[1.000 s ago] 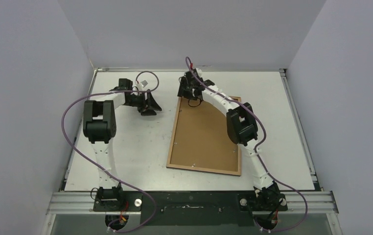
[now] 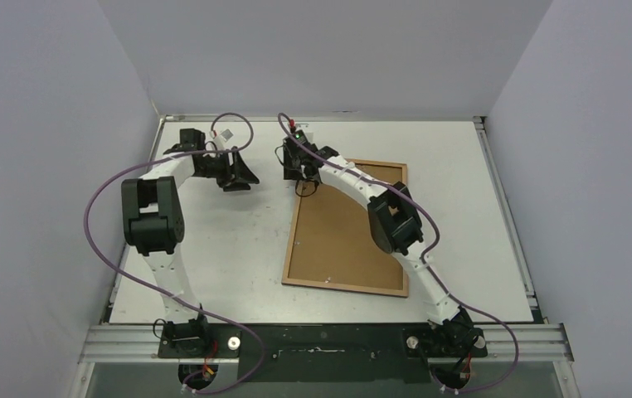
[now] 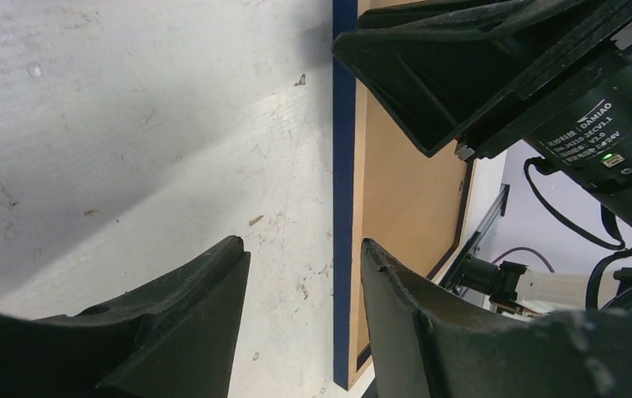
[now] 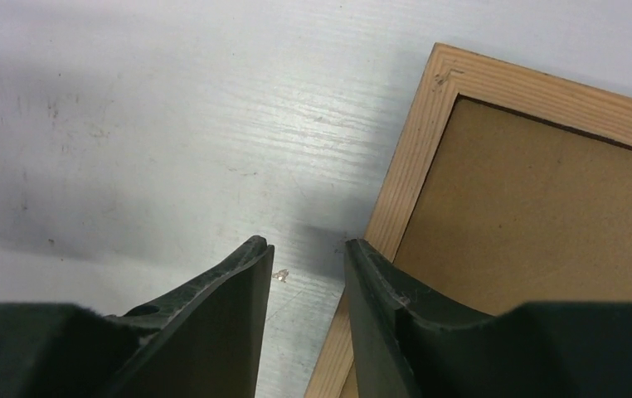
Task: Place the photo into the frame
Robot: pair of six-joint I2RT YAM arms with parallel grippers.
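The wooden frame (image 2: 290, 240) lies flat on the right half of the table, with a plain brown panel (image 2: 342, 232) filling it. I cannot make out a separate photo in any view. My left gripper is open and empty, left of the frame and apart from it. The frame's dark-sided long edge (image 3: 343, 249) shows beyond its fingers. Near the frame's far left corner is my right gripper, part open with nothing between its fingers. In the right wrist view, the frame's left rail (image 4: 408, 157) passes behind one fingertip.
Bare white table (image 2: 221, 265) lies left of the frame, and a free strip (image 2: 449, 199) lies to its right. Both grippers are fairly close together. Purple cables (image 2: 97, 211) loop over each arm. Grey walls (image 2: 321, 58) enclose the table.
Both arms have moved left. My right gripper has shifted from over the frame's far left corner to just left of it. The frame has stayed in place.
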